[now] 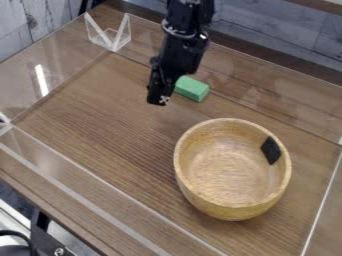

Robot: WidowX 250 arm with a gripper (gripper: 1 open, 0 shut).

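My black gripper (158, 92) hangs low over the wooden table, left of centre toward the back, at the end of the arm that comes down from the top. It looks shut, and I make out nothing held in it, though its fingertips are small and dark here. A green block (193, 88) lies just to its right, partly behind the arm.
A round tan bowl (230, 202) with a dark patch on its right rim takes up the front right of the table. A clear V-shaped stand (110, 33) stands at the back left. The table's front left is clear.
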